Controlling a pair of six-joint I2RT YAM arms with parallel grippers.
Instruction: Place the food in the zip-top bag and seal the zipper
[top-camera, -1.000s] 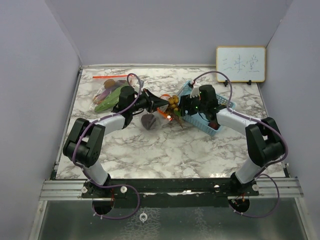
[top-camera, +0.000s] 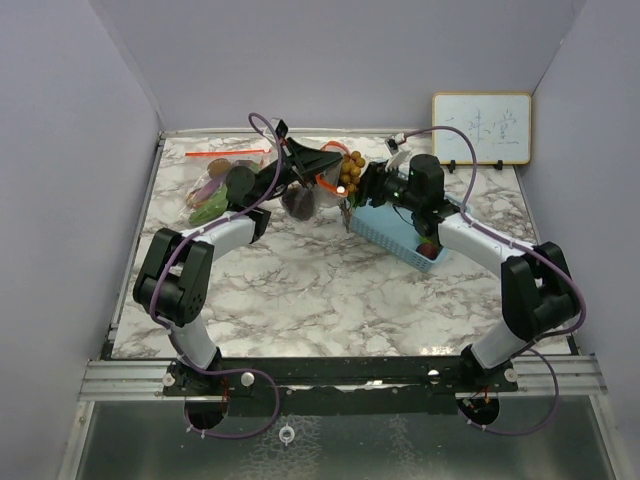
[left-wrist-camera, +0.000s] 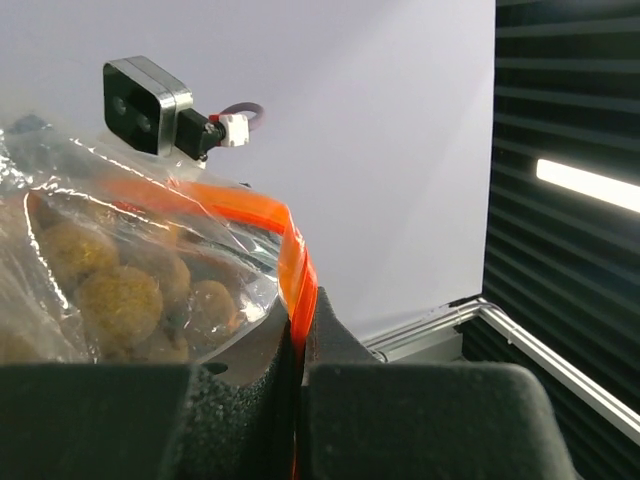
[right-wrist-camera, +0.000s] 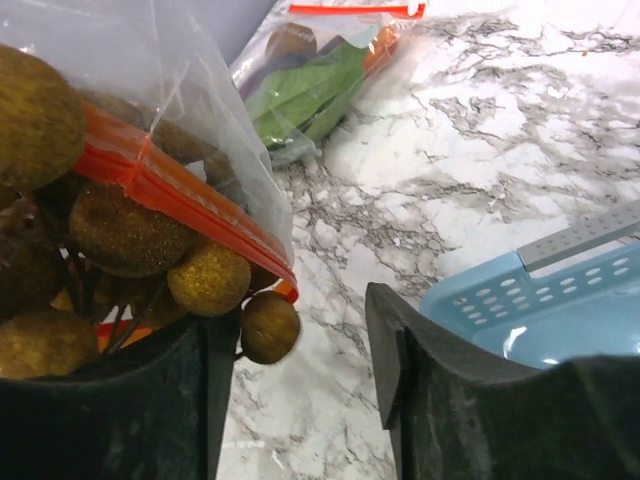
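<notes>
A clear zip bag with brown, potato-like round food inside is held up by my left gripper, shut on the bag's orange zipper edge. In the right wrist view several round pieces crowd the bag's orange-rimmed opening. My right gripper is part open beside them, with one small round piece at its left finger. A second bag with leafy greens and other produce lies on the table behind.
A blue perforated basket stands at the right, under my right arm, with some food in it. A whiteboard stands at the back right. The front of the marble table is clear.
Over the last second my left gripper has risen and shifted toward the back with the bag. My right gripper has also moved up and back, staying beside the bag's opening.
</notes>
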